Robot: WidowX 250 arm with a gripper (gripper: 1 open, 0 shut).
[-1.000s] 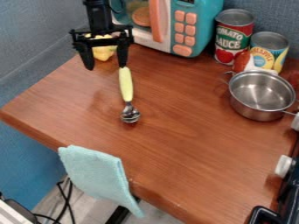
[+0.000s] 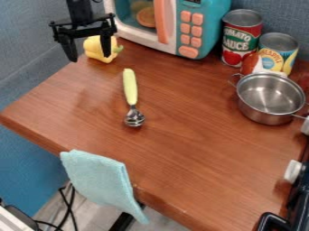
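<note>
The black gripper (image 2: 86,40) hangs at the upper left, its two fingers spread apart and open. Just right of and below it, a yellow object (image 2: 101,49) rests at the back left of the wooden table, partly behind the gripper. A scoop with a pale yellow handle (image 2: 130,87) and steel head (image 2: 134,118) lies in the middle left of the table.
A teal toy microwave (image 2: 194,24) stands at the back, with cans (image 2: 240,36) and a steel pot (image 2: 270,96) to the right. A light blue cloth (image 2: 103,180) hangs over the front edge. The front middle is clear.
The gripper has moved left and up, away from above the scoop's handle, uncovering more of the yellow object. The table's objects look unchanged.
</note>
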